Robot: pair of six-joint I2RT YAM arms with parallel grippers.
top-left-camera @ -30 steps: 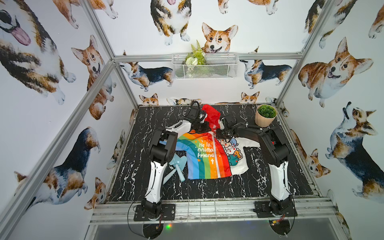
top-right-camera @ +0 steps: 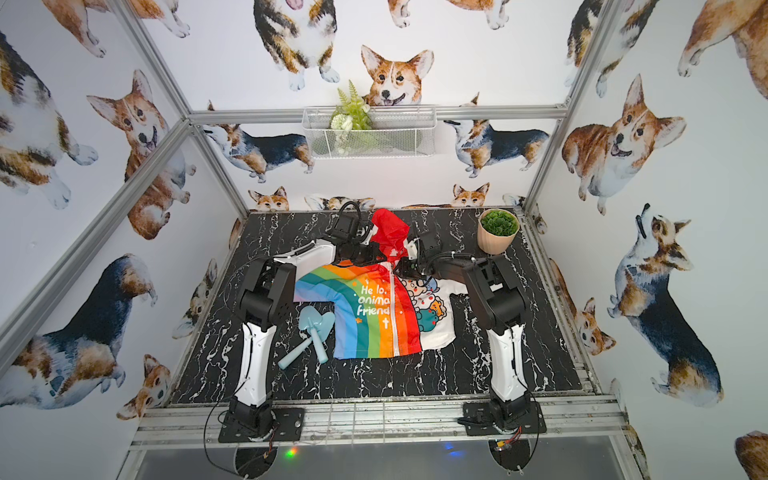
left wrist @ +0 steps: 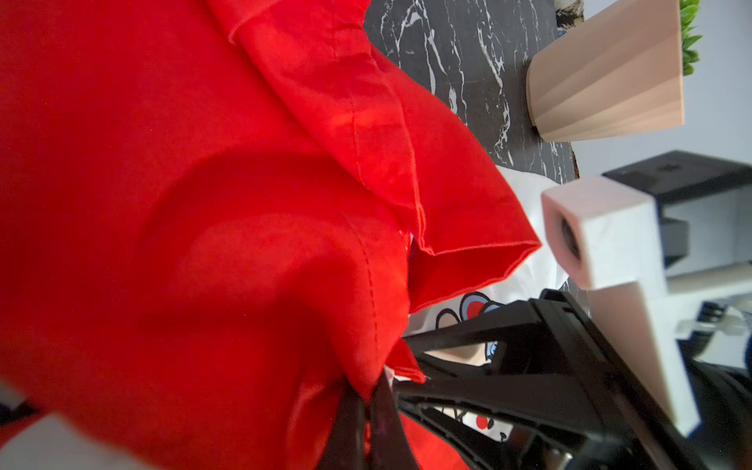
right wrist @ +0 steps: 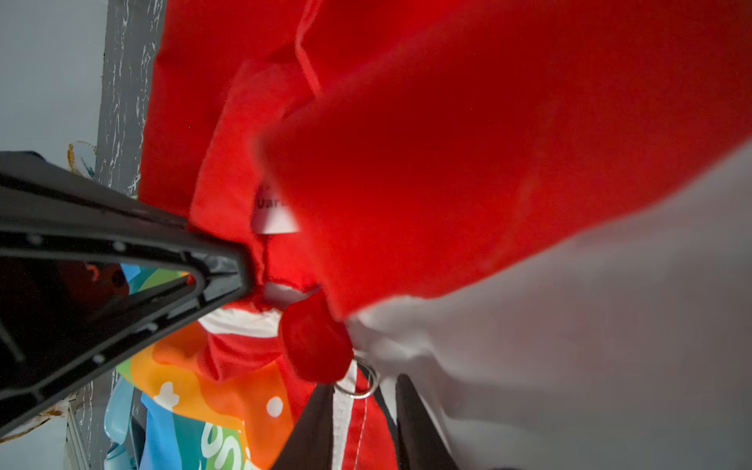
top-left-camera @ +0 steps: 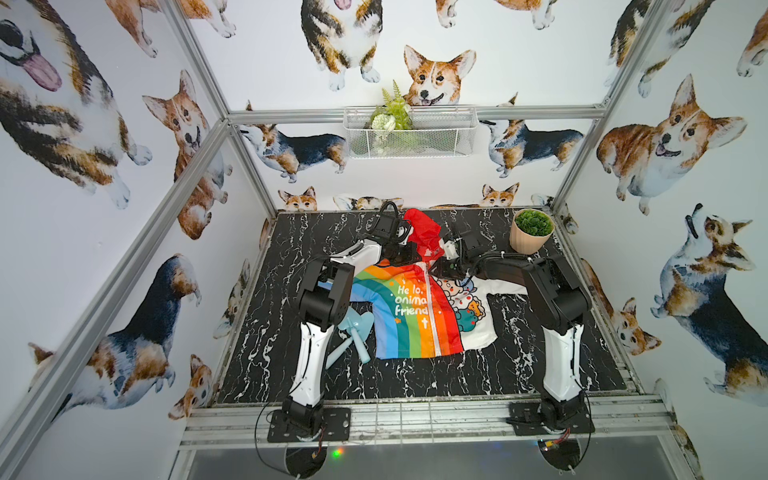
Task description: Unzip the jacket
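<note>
The jacket (top-left-camera: 404,304) lies spread on the dark table, rainbow on one half, white with cartoon animals on the other, with a red hood (top-left-camera: 424,228) at the back. Its light zip line (top-left-camera: 433,312) runs down the front. In the right wrist view a thin metal ring pull (right wrist: 375,383) shows at the neck, between the tips of my open right gripper; the fingers stand apart on either side, not clamped. My left gripper is shut on a gathered fold of red cloth (left wrist: 368,329) by the neck. The slider itself is hard to make out.
A potted plant (top-left-camera: 531,232) stands at the back right. Pale blue tools (top-left-camera: 357,328) lie left of the jacket. Both grippers are close together at the neck, the right one's frame (left wrist: 540,368) beside the left. Front table is clear.
My right gripper has shifted slightly: it is now a little further right than a second ago. The left arm has not visibly moved.
</note>
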